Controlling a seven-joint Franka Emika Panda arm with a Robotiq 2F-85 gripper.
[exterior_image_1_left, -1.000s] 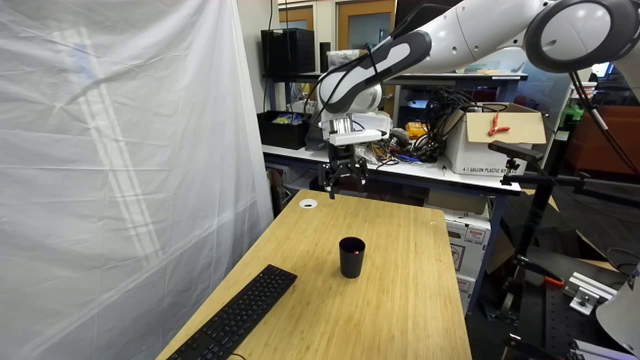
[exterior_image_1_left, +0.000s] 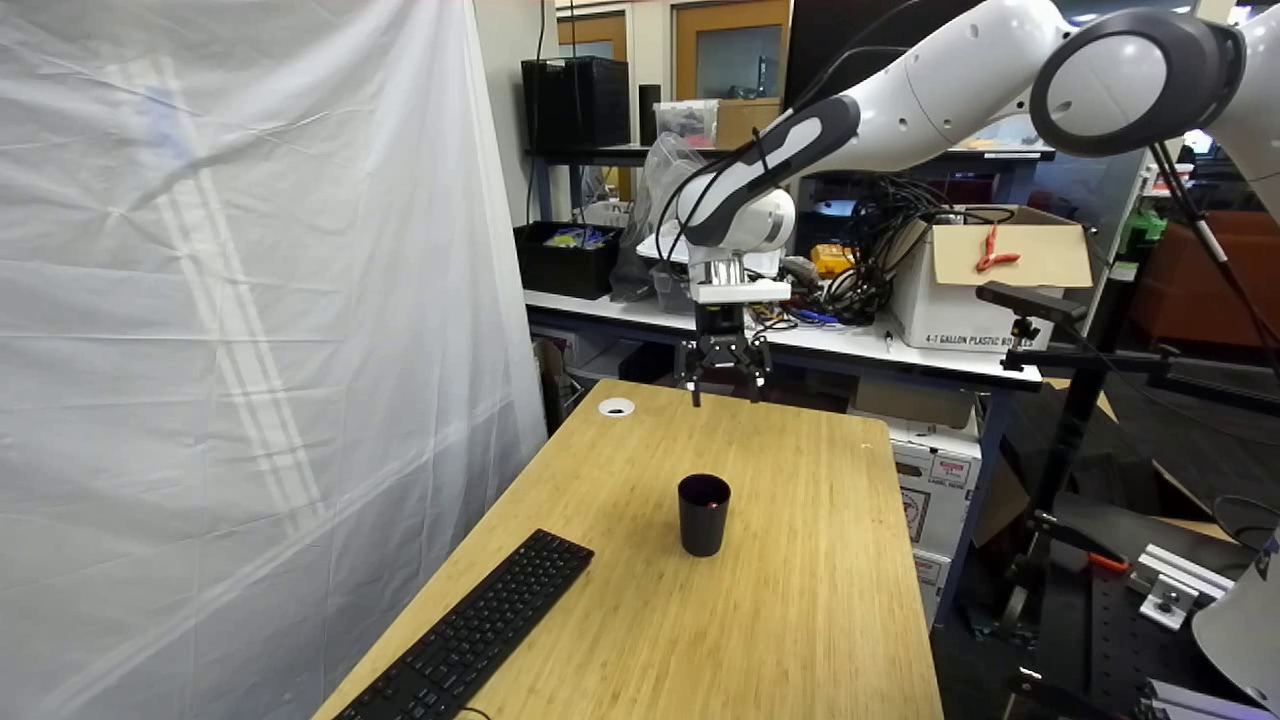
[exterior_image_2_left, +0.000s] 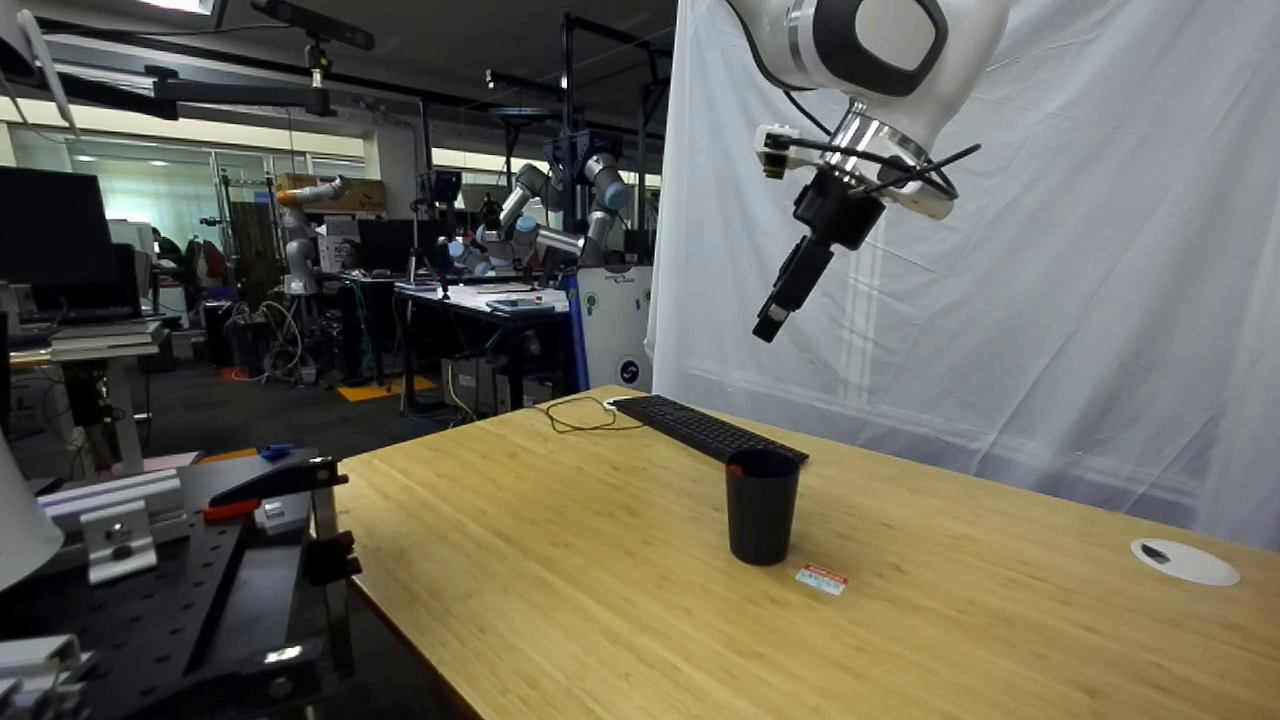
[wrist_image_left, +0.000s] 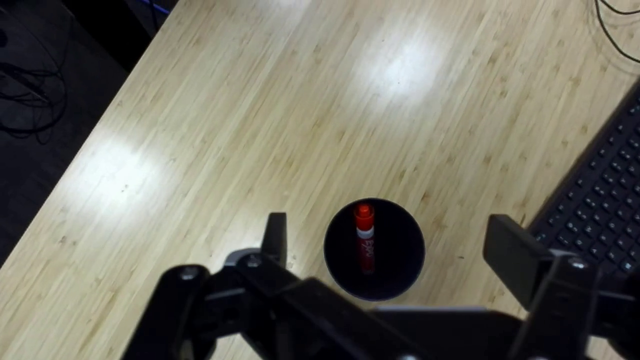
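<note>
A black cup (exterior_image_1_left: 703, 518) stands upright on the wooden table. Inside it leans a red marker (wrist_image_left: 365, 241) with its red cap toward the opening, clear in the wrist view. My gripper (exterior_image_1_left: 727, 398) hangs well above the table, tilted toward the cup, and touches nothing. In the wrist view its two fingers are wide apart, and the cup shows beyond the gap between them. From the second exterior side, the gripper (exterior_image_2_left: 768, 326) is seen edge-on, higher than the cup (exterior_image_2_left: 761, 514).
A black keyboard (exterior_image_1_left: 480, 624) lies along the table's curtain side, its cable (exterior_image_2_left: 576, 416) near one end. A small label (exterior_image_2_left: 822, 580) is on the table beside the cup, and a round white grommet (exterior_image_2_left: 1184, 562) sits near one end. Much of the tabletop is clear.
My gripper has shifted right in the first exterior view and straightened slightly. The cup and keyboard have stayed in place.
</note>
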